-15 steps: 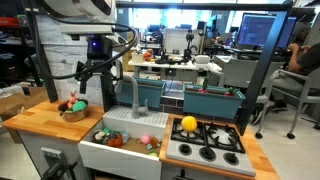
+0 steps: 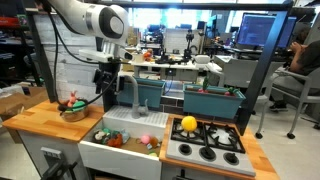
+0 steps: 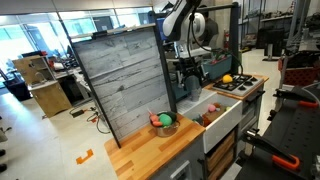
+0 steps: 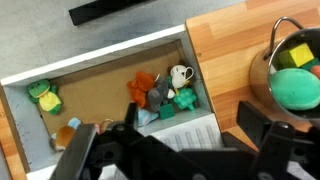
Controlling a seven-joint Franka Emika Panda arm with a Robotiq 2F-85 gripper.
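Observation:
My gripper hangs above the drawer-like sink basin (image 4: 30, 75), pointing down, with its dark fingers spread apart and nothing seen between them. In exterior view 1 the gripper (image 2: 106, 82) is over the left side of the basin, near the wooden counter. Inside the basin, in the wrist view, lie a green frog toy (image 4: 44, 96), an orange toy (image 4: 142, 86), a grey toy (image 4: 158, 95), a white toy (image 4: 181, 75) and a teal toy (image 4: 185, 98). A metal pot (image 4: 262, 82) on the counter holds a green round item (image 4: 294, 88) and a yellow-green block (image 4: 296, 56).
A tall faucet (image 2: 135, 92) stands behind the basin. To its right is a stove (image 2: 208, 143) with a yellow ball (image 2: 189, 124) on it. Blue bins (image 2: 212, 103) hang at the back. Bare wooden counter (image 2: 42, 118) lies left of the pot.
The arm has swung to the right and lower in exterior view 1, from near the white panel toward the basin. The pot and the toys have stayed in place.

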